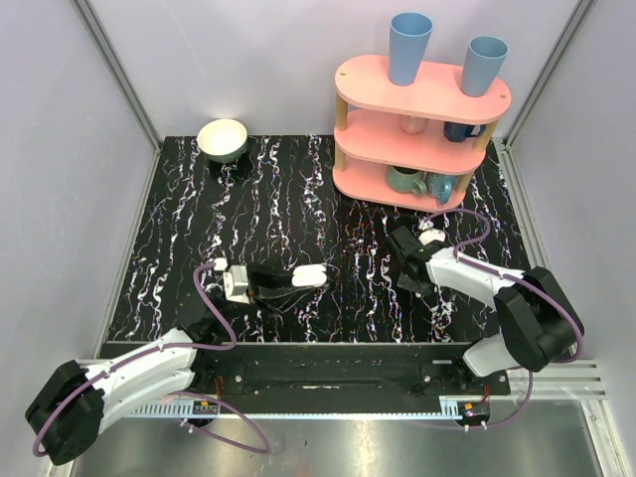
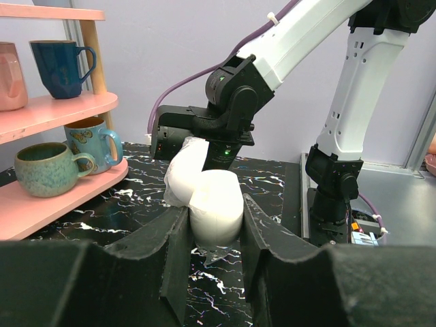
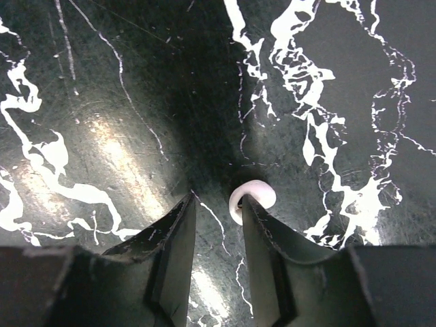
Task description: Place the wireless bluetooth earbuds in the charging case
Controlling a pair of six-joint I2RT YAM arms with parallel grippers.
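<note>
My left gripper is shut on the white charging case (image 2: pixel 215 204), held above the mat at the front left; in the left wrist view its white upper part stands tilted up behind the body. In the right wrist view a small white earbud (image 3: pixel 255 192) lies on the dark mat just behind my right gripper, which points down with its fingers part open. The earbud is partly hidden by the right finger, and only its edge shows between the fingers.
The pink shelf (image 1: pixel 422 89) with mugs and cups stands at the back right. A cream bowl (image 1: pixel 223 138) sits at the back left. The black marbled mat (image 1: pixel 248 209) is clear in the middle and left.
</note>
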